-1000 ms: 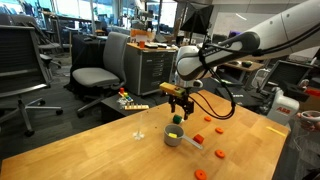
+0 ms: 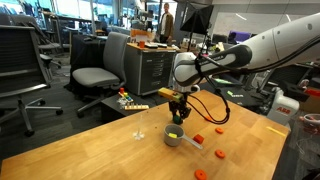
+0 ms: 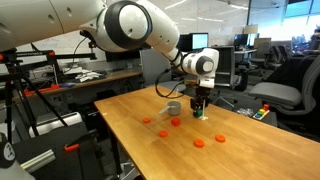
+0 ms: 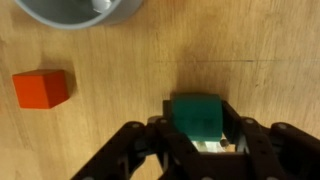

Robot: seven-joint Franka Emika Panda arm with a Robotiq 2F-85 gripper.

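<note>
A green block (image 4: 198, 117) sits low in the middle of the wrist view, with a dark finger of my gripper on each side of it. The frames do not settle whether the fingers press on it. In exterior view 1 my gripper (image 2: 178, 117) points down at the table just behind a grey pot (image 2: 173, 135), hiding most of the block. Something yellow shows inside the pot. Part of the same pot (image 4: 88, 10) appears at the upper left of the wrist view.
A red block (image 4: 40, 89) lies left of my gripper, close to the pot. Several other red pieces (image 3: 198, 142) are scattered over the wooden table (image 2: 100, 155). The pot's handle (image 2: 192, 143) sticks out sideways. Much of the table's left half is clear in exterior view 1.
My gripper has come down over the green block, which showed more plainly beneath it before. The pot and red pieces have not moved.
</note>
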